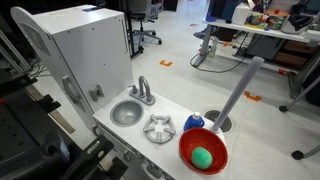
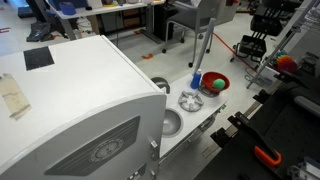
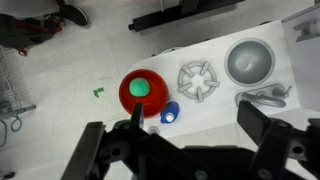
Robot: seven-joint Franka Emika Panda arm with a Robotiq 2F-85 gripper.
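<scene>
A red bowl [image 1: 203, 151] stands at the right end of the white toy counter [image 3: 217, 108], with a green round object [image 1: 202, 158] inside it. Close beside the bowl is a small blue object [image 3: 170, 112]. A white burner grate [image 1: 159, 128] lies between these and the grey round sink [image 3: 249, 62] with its faucet [image 1: 144, 91]. My gripper is open above the counter; its two dark fingers are well apart at the bottom of the wrist view, with nothing between them. In exterior view 1 dark objects show at the lower left.
A tall white cabinet [image 1: 88, 58] with a handle stands left of the sink. A grey post [image 1: 238, 92] rises behind the bowl. A small green piece [image 3: 98, 92] lies on the floor beside the bowl. Open floor surrounds the counter's far side.
</scene>
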